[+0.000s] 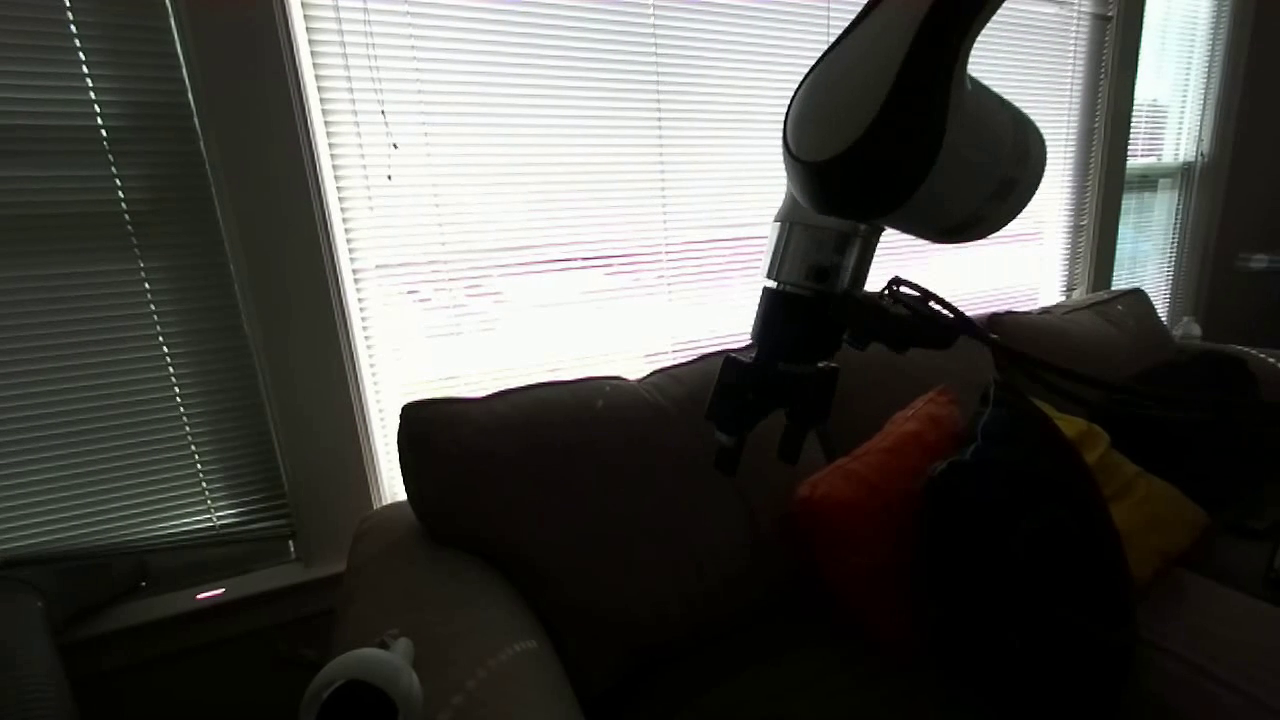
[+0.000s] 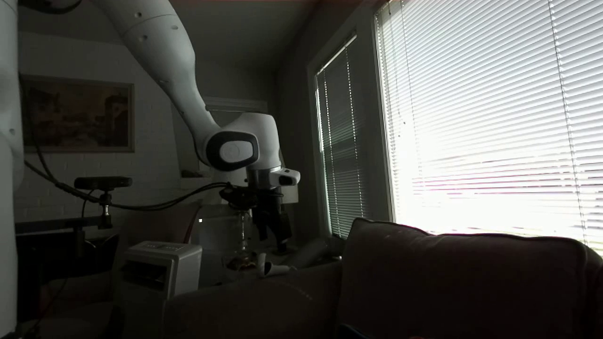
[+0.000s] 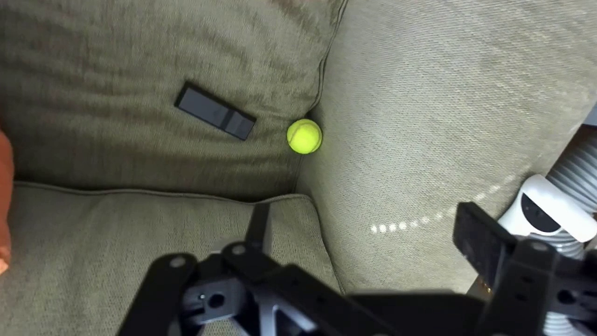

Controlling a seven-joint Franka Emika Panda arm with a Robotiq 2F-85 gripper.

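A yellow-green tennis ball [image 3: 304, 136] rests where the seat cushion [image 3: 140, 151] meets the couch's armrest [image 3: 403, 123]. To its left on that cushion lies a black oblong object [image 3: 215, 111], perhaps a remote. Above the couch hangs my gripper [image 1: 761, 456], its fingers spread wide with nothing between them. In the wrist view the gripper shows one finger over the back cushion and the other over the armrest side. Both small objects are apart from it. Exterior view 1 is too dark to show either of them.
An orange pillow [image 1: 882, 480], a dark pillow [image 1: 1020, 540] and a yellow pillow [image 1: 1128, 492] lean on the couch at the right. Beside the armrest sits a white device [image 3: 543, 210]. The back cushion [image 2: 463, 277] rises below a bright window.
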